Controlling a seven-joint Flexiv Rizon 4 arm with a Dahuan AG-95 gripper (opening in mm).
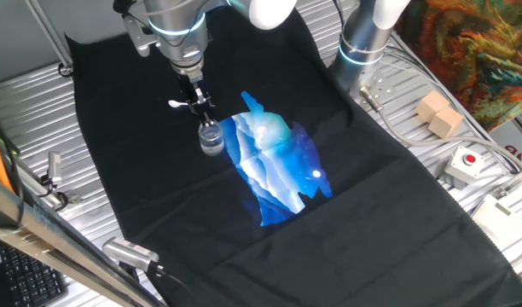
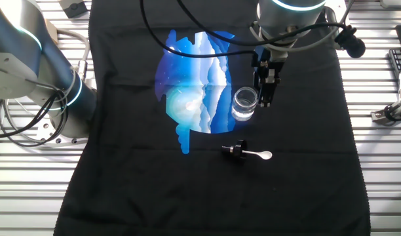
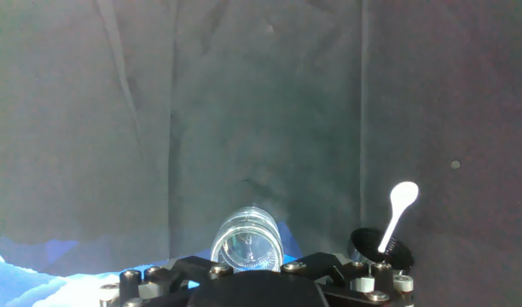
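Observation:
A clear glass jar point(image 1: 211, 139) with clear contents stands at the edge of a blue mountain-and-sky picture. My gripper point(image 1: 207, 118) is right at the jar's rim in exterior view 1. In exterior view 2 the gripper point(image 2: 267, 103) hangs down close beside the jar point(image 2: 244, 104). The wrist view has the jar point(image 3: 247, 240) at bottom centre, its lower part hidden by the gripper's body. Whether the fingers grip the glass does not show. A white spoon point(image 2: 259, 155) on a black cap point(image 2: 238, 149) lies apart from the jar on the black cloth.
Black cloth point(image 2: 187, 196) covers the table, with wide bare stretches around the picture point(image 1: 274, 162). The base of my arm point(image 1: 361, 51) stands at the back right. Wooden blocks point(image 1: 438, 114) and a red-button box point(image 1: 463, 165) sit off the cloth.

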